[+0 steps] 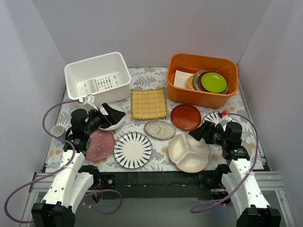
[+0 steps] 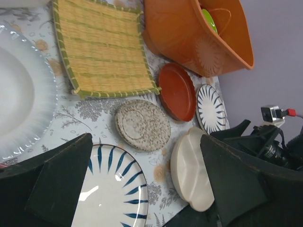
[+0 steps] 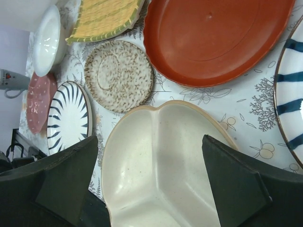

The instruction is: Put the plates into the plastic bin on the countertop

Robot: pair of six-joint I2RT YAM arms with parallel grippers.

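Note:
Both grippers are open and empty. In the top view, my left gripper hovers over a white bowl that it partly hides. My right gripper is above the cream divided plate, which fills much of the right wrist view between its fingers. A brown-red plate, a speckled plate, a blue-striped plate and a pink plate lie on the countertop. Another striped plate is right of the brown-red one. Inside the orange bin lie several stacked plates, a green one uppermost.
A white slotted basket stands empty at the back left. The woven yellow tray lies between the basket and the orange bin. Near the left edge is a cup. The crowded front area leaves only narrow gaps of patterned countertop.

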